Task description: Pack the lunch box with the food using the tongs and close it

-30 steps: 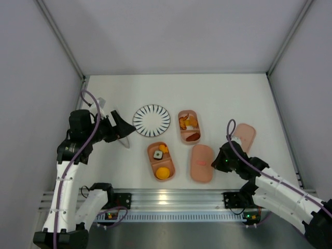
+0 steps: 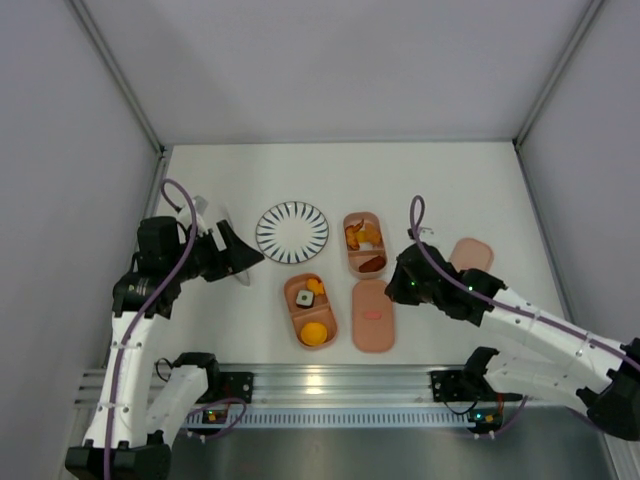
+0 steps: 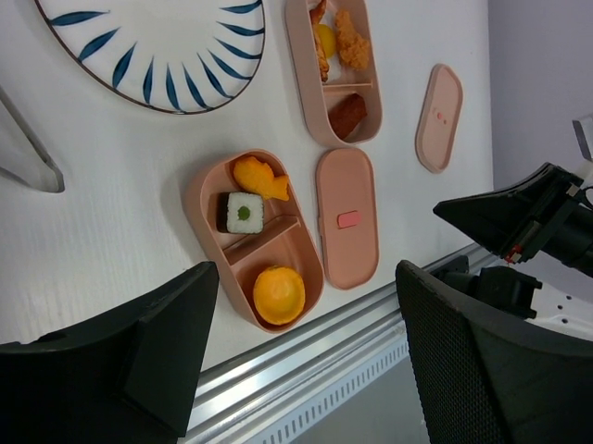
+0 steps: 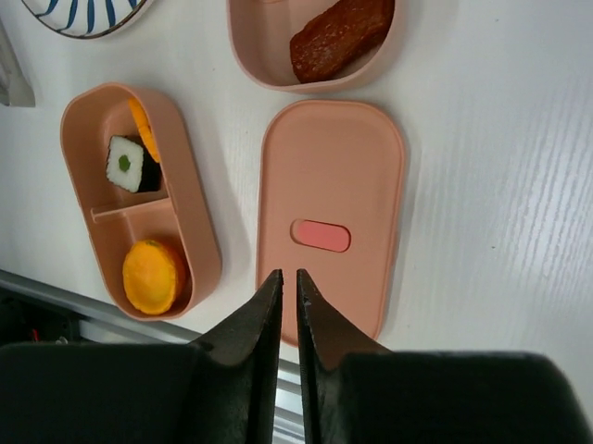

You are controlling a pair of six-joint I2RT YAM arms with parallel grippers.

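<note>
One pink lunch box [image 2: 311,311] holds sushi [image 3: 245,213], an orange fish-shaped piece [image 3: 259,178] and a round yellow tart [image 3: 279,295] in two compartments. Another box [image 2: 364,245], farther back, contains fried pieces [image 2: 363,236] and a brown sausage [image 4: 341,39]. In front of that second box, a pink lid [image 4: 334,176] with a red slot lies flat on the table. Over this lid is my right gripper, its fingertips a narrow gap apart and nothing seen between them. My left gripper [image 2: 240,245] stands wide open and empty, left of the first box.
A striped plate [image 2: 292,232] sits behind the first box. A second lid [image 2: 472,254] lies at the right, behind the right arm. Near the left gripper is a long grey object [image 3: 23,153]. The table's back is bare.
The nearer lid is now farther left, closer to the first box. My right gripper has moved left and now overlaps the lid's right edge from above. The left arm has shifted only slightly.
</note>
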